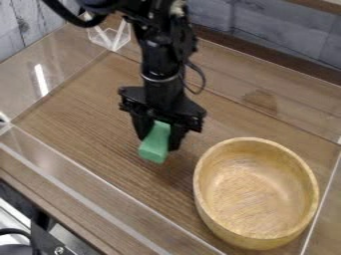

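The black robot arm reaches down from the top centre to the middle of the wooden table, where its gripper is around a small green object. The object's lower part shows below the fingers. I cannot tell whether the fingers are closed tightly on it.
A large pale yellow bowl sits at the lower right. The table's left half is bare except for a clear plastic object at the back, and there is free room behind the gripper toward the upper right. Dark cables show at the lower left edge.
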